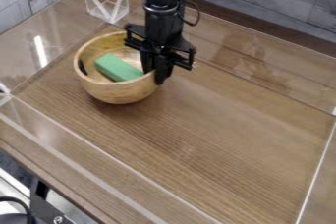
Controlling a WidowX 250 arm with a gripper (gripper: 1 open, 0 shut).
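Observation:
A tan bowl (pixel 118 91) sits on the wooden table at left of centre, holding a green block (pixel 120 66) and a dark item along its left side. My black gripper (pixel 152 63) is low at the bowl's right rim, its fingers partly over the bowl; whether it is open, shut or holding the rim cannot be told.
The wooden table (pixel 230 144) is clear to the right and in front. A clear plastic object (pixel 108 4) stands at the back left. The table's edge runs along the left.

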